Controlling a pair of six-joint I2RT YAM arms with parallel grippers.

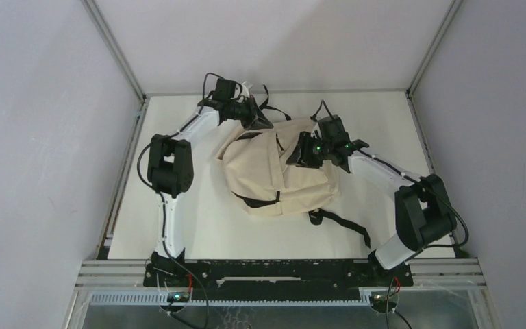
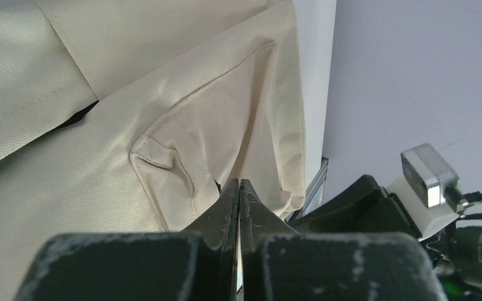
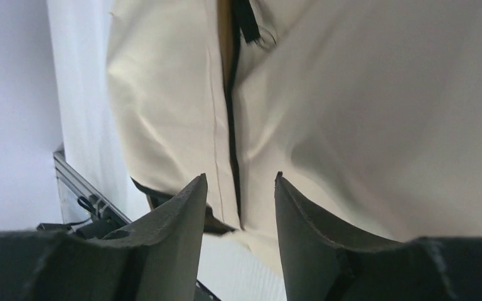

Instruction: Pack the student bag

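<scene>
The student bag [image 1: 252, 171], beige cloth with black trim, lies mid-table with its folds crumpled. At its upper left edge is my left gripper [image 1: 270, 126], shut. In the left wrist view its fingertips [image 2: 233, 188] meet in front of a cloth fold, and no held item shows between them. My right gripper [image 1: 293, 163] hangs over the right part of the bag. Its fingers [image 3: 185, 213] stand apart in the right wrist view, empty, with the black-edged seam [image 3: 233, 144] behind the gap. A black tab [image 3: 245, 22] shows farther up that seam. The bag's inside is hidden.
One black strap [image 1: 346, 223] trails off the bag's lower right; another strap [image 1: 274, 108] lies by its top edge. White table [image 1: 383, 130] is bare on either side of the bag. Walls close in the left, right and back.
</scene>
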